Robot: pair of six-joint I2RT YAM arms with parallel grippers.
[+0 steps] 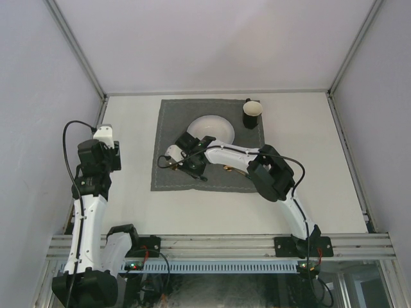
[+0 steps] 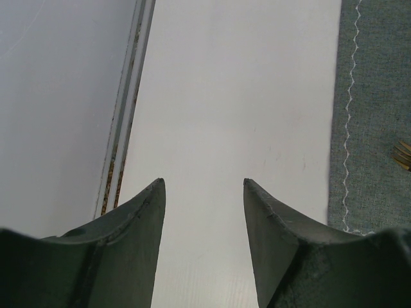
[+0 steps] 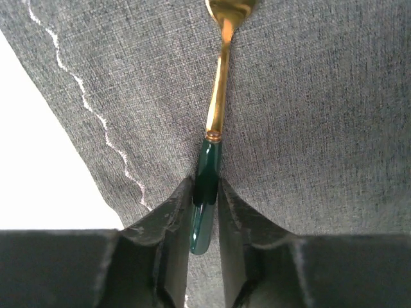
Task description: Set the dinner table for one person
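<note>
On the grey placemat [image 1: 167, 115] is a white plate [image 1: 205, 125], with a black-and-white mug [image 1: 252, 112] at the back right. My right gripper [image 1: 186, 163] reaches across the mat below the plate; in the right wrist view its fingers [image 3: 160, 237] are around the green handle of a gold utensil [image 3: 218, 96], its head cut off at the top. A gold spoon [image 1: 230, 167] lies under my right arm. A fork [image 2: 401, 154] shows at the right edge of the left wrist view. My left gripper is open above the bare table, empty.
The white tabletop [image 1: 314, 141] is clear to the right of the mat, in front of it and at the left, under and beside my left arm. Walls with metal rails [image 1: 347, 51] bound the table on the sides and back.
</note>
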